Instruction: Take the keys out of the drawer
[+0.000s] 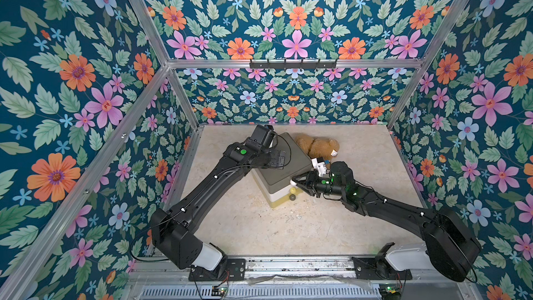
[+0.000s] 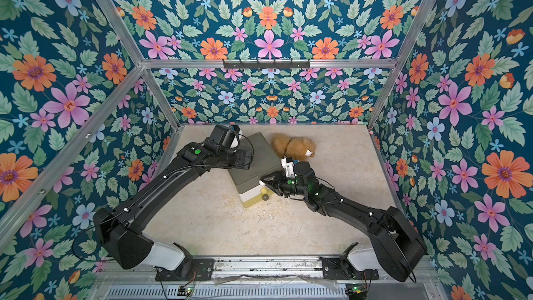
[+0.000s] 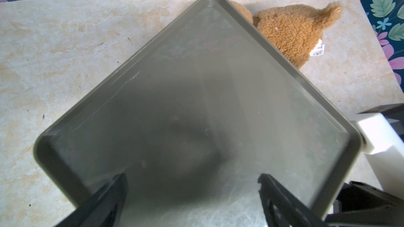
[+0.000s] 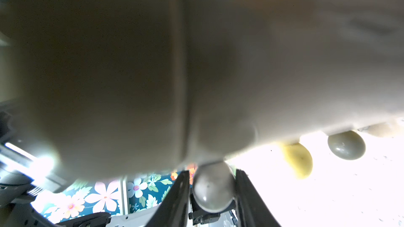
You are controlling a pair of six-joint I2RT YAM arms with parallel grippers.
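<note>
A small drawer unit stands at an angle mid-table, its grey-brown top [image 1: 288, 158] flat and bare apart from my left arm over it. Below the top come a white drawer [image 2: 249, 193] and a yellow drawer [image 2: 252, 200]. Both look closed, and no keys show in any view. My right gripper is shut on a pale round knob [image 4: 213, 185] at the unit's front, with one finger on each side. A yellow knob [image 4: 299, 159] and a grey knob [image 4: 347, 145] are beside it. My left gripper hangs open above the top, its fingers wide apart.
Behind the unit a brown plush toy [image 3: 290, 29] lies close to its far side. White parts [image 2: 287, 165] show next to my right gripper. Bare table [image 1: 311, 230] lies in front of the unit and to its right.
</note>
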